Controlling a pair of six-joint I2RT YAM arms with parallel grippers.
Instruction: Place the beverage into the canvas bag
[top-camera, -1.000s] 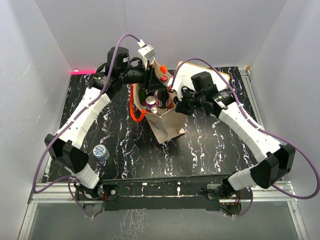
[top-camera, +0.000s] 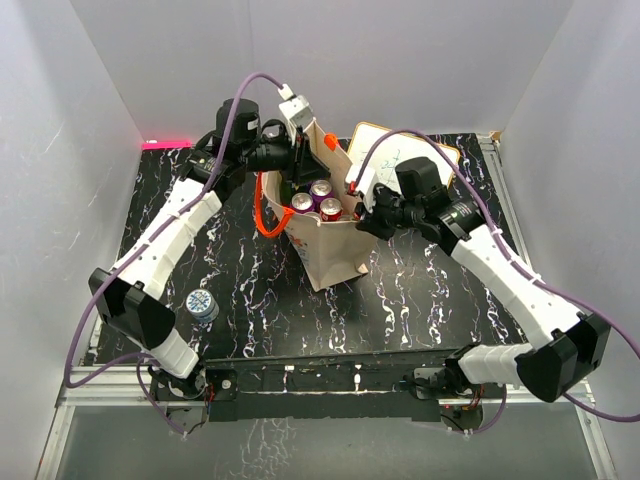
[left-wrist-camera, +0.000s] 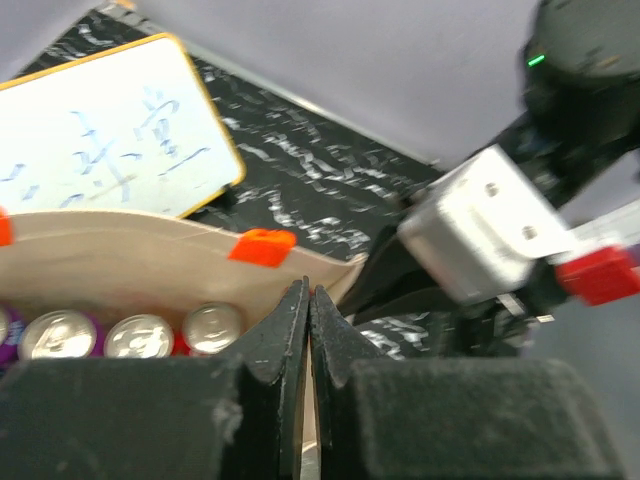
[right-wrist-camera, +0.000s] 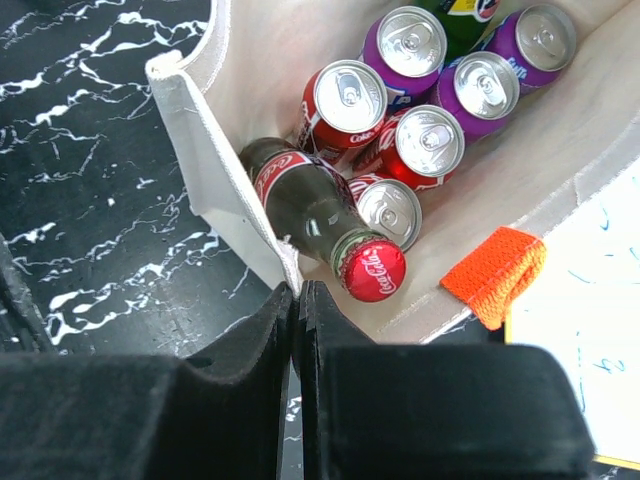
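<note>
The canvas bag (top-camera: 325, 255) stands mid-table, holding several cans (right-wrist-camera: 430, 140), a green bottle (right-wrist-camera: 460, 20) and a Coca-Cola bottle (right-wrist-camera: 310, 210) standing upright beside the cans. My left gripper (top-camera: 307, 170) hangs over the bag's top; in its own view the fingers (left-wrist-camera: 260, 400) are close together, with no beverage visible between them. My right gripper is shut on the near edge of the canvas bag, next to the bottle's red cap.
A white board with yellow edge (top-camera: 375, 140) lies behind the bag. A small round tin (top-camera: 201, 305) sits at the front left. The marble table around the bag is otherwise clear.
The Coca-Cola bottle, upright under my left gripper a second ago, is now down in the bag. My left arm has shifted slightly; the right arm has moved a little toward the front.
</note>
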